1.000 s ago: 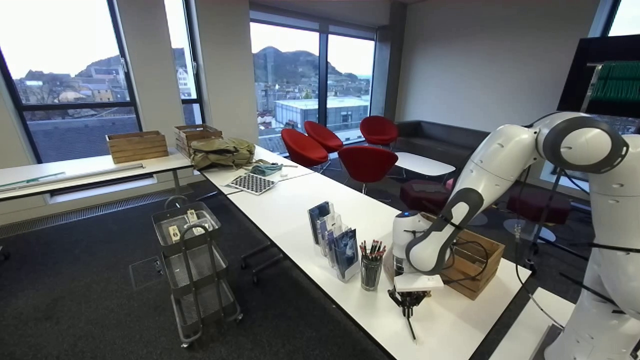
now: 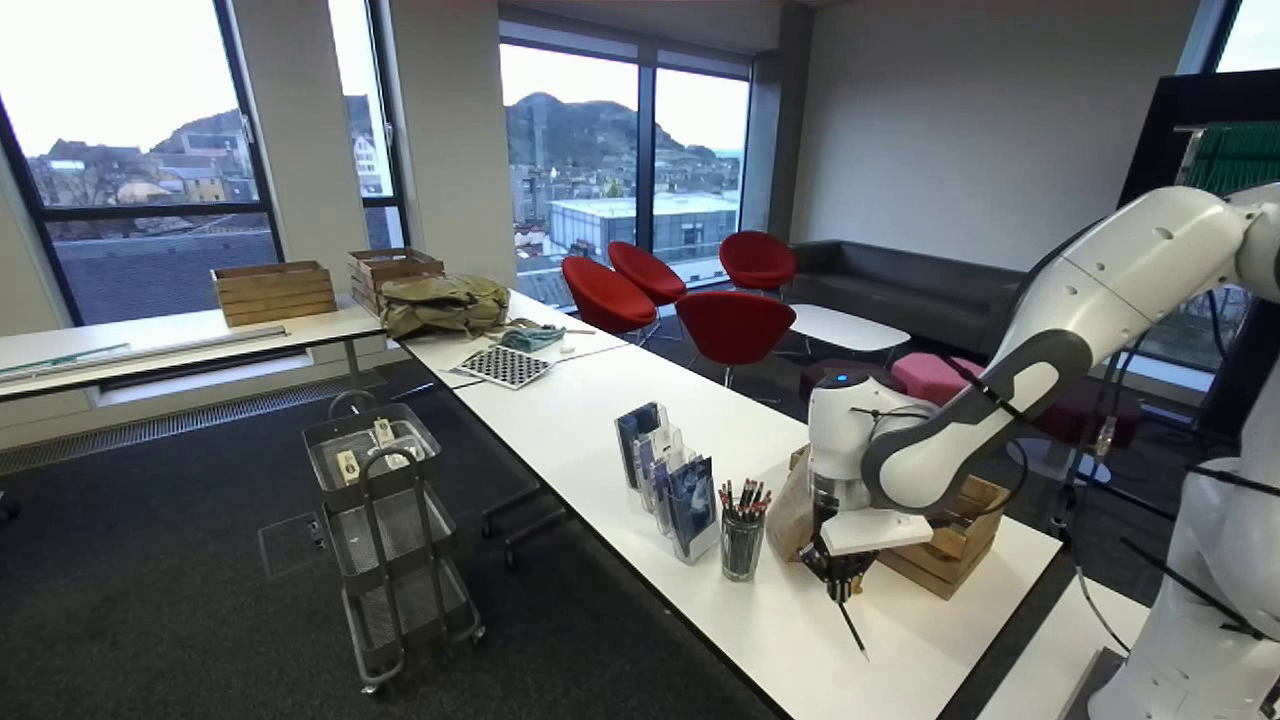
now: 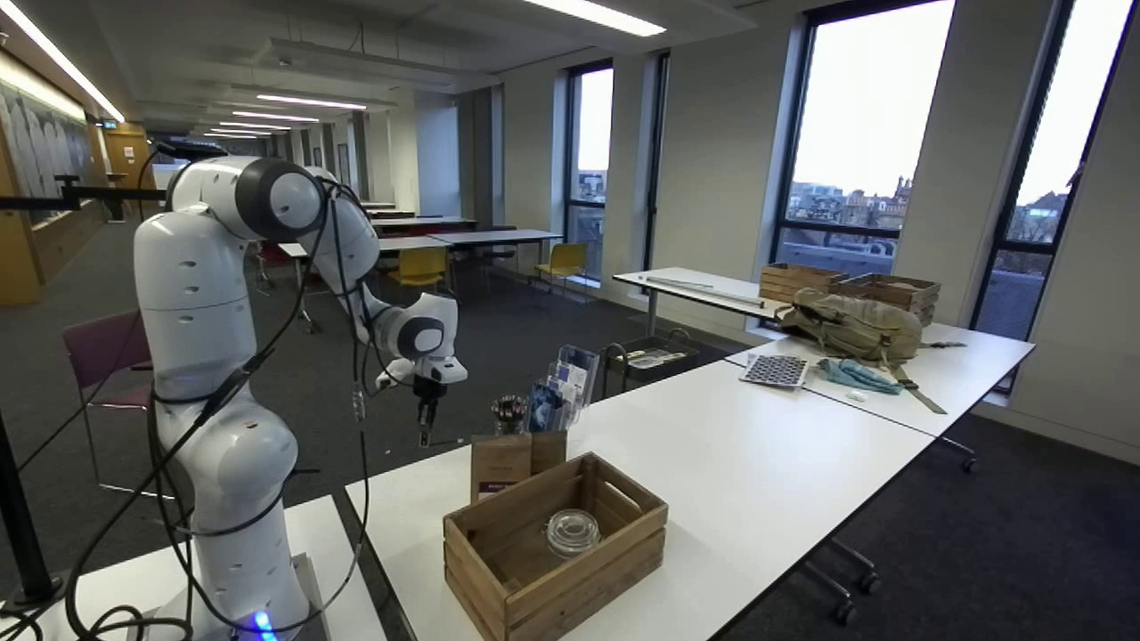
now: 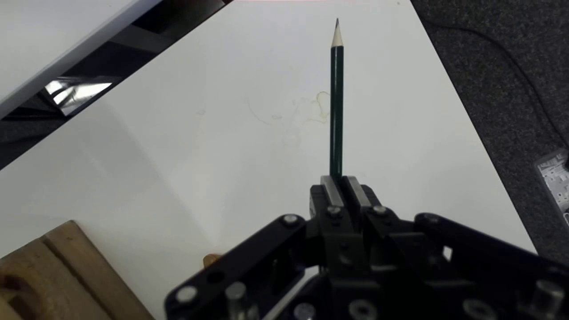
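In the wrist view my gripper is shut on a dark green pencil point(image 4: 336, 106), its sharpened tip pointing away from the fingers. Exterior view 1 shows the same pencil point(image 2: 853, 630) slanting down from the gripper point(image 2: 843, 593) over the white table. Left of the gripper there, a clear cup point(image 2: 740, 554) stands upright, full of dark pencils with reddish ends. The pencil's other end is hidden among the fingers.
Beside the cup are leaflet holders point(image 2: 672, 486). A brown paper bag point(image 3: 500, 466) stands against a wooden crate point(image 3: 556, 604) with a clear glass container point(image 3: 573, 532) inside. The tabletop point(image 4: 256, 133) under the pencil is bare, ending at an edge over dark carpet.
My gripper has risen and shifted right in exterior view 1, carrying the pencil with it. The cup, holders and crate stay in place.
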